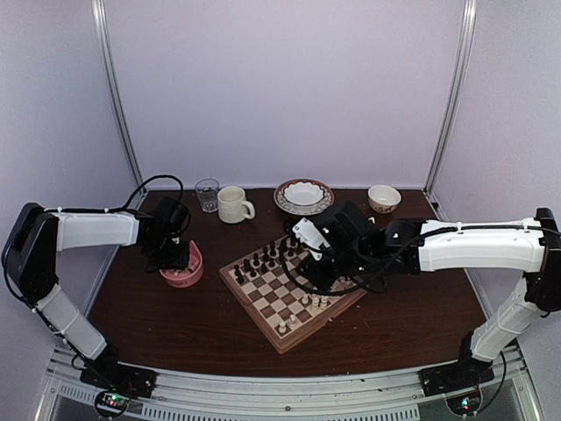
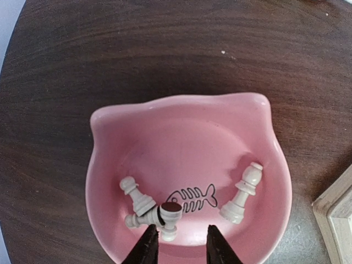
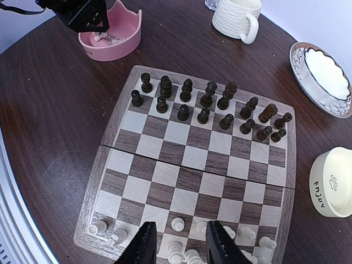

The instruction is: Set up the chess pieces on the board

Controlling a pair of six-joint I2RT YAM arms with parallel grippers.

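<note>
My left gripper is over the pink bowl (image 2: 187, 104), part open, with nothing visible between its fingers; several white pieces, including one pawn (image 2: 136, 195) and a taller piece (image 2: 241, 192), lie inside. My right gripper hangs over the chessboard (image 3: 88, 212), part open, with no piece clearly held. Black pieces (image 3: 203, 115) stand in two rows on the board's far half in the right wrist view. White pieces (image 3: 177, 224) stand on the near half, some partly hidden by the fingers.
A glass (image 1: 207, 196), a mug (image 1: 232, 205), a patterned plate (image 1: 289, 203) and a white bowl (image 1: 384, 197) stand along the back. A cream container (image 3: 324, 192) is right of the board. The front-left table is clear.
</note>
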